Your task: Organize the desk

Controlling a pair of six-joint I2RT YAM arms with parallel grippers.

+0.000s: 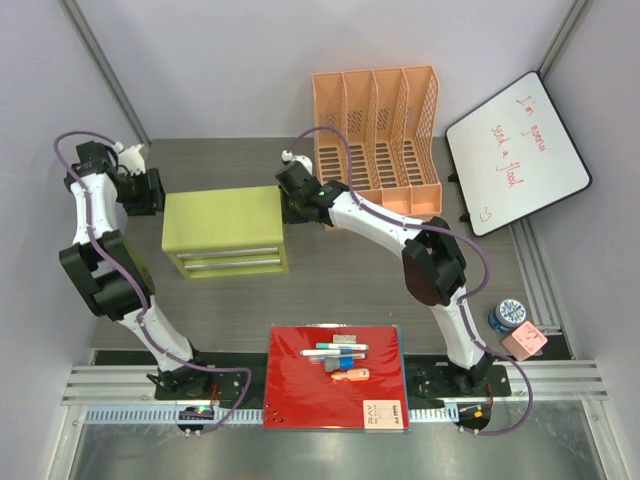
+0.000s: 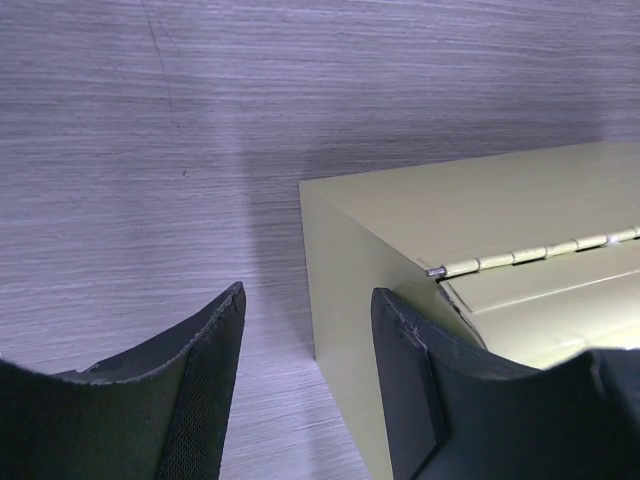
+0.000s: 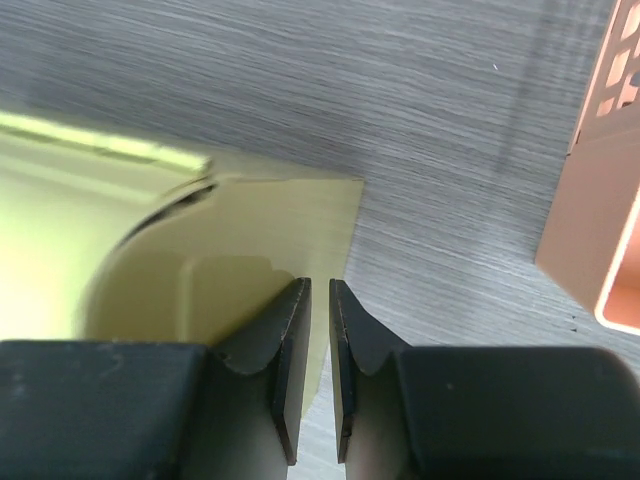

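A yellow-green cabinet [image 1: 222, 220] with two horizontal bars on its front lies on the grey desk, nearly square to it. At its left end stands my left gripper; in the left wrist view the cabinet's end face is just behind the right finger, and bare desk shows between the fingertips. My right gripper is at the other end, fingertips close together against the cabinet's near-white-lit side, with only a narrow gap. Neither holds anything.
A peach organizer [image 1: 376, 140] stands behind, right of centre. A whiteboard [image 1: 518, 150] leans at right. A red mat [image 1: 300, 390] with markers lies at the front; a blue jar [image 1: 507, 313] and pink block [image 1: 525, 342] sit front right. Desk is clear before the cabinet.
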